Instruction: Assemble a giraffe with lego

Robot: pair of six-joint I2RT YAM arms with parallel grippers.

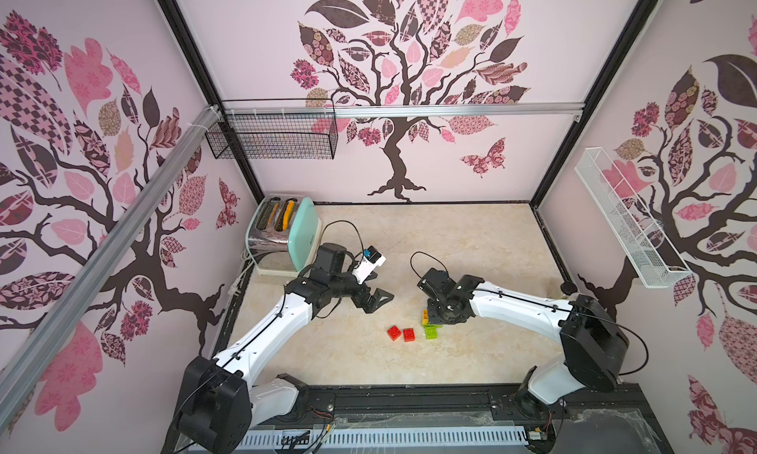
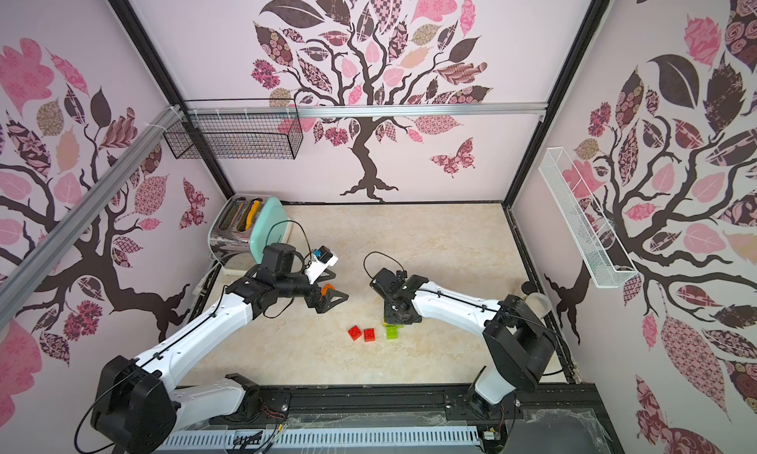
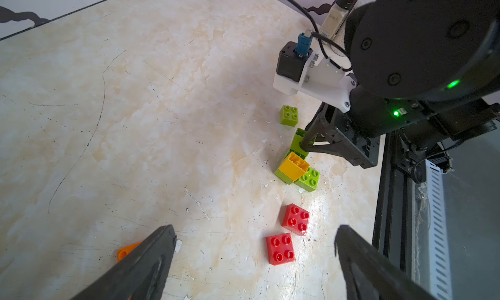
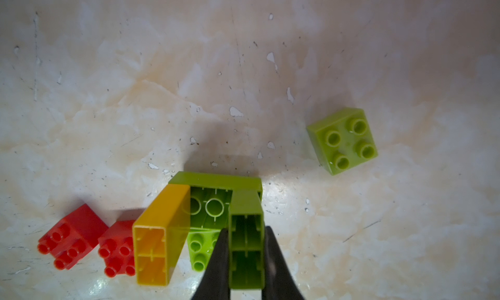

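Observation:
In the right wrist view my right gripper is shut on a green brick (image 4: 246, 206), whose hollow underside faces the camera. That brick stands at the right end of a green piece (image 4: 216, 180), also turned underside up. A yellow brick (image 4: 161, 232) stands at the left end of the same piece. Whether the held brick is pressed fully home, I cannot tell. Beside the assembly's front lies a lime brick (image 4: 202, 248), partly hidden. My left gripper hangs open over the table, with nothing between its fingers.
Two red bricks (image 3: 280, 248) lie left of the assembly. Another green brick (image 4: 342, 141) sits alone behind it. An orange piece (image 3: 127, 250) is partly covered by a left finger. The toaster-like box (image 1: 303, 237) stands at the back left; the rest of the table's back is clear.

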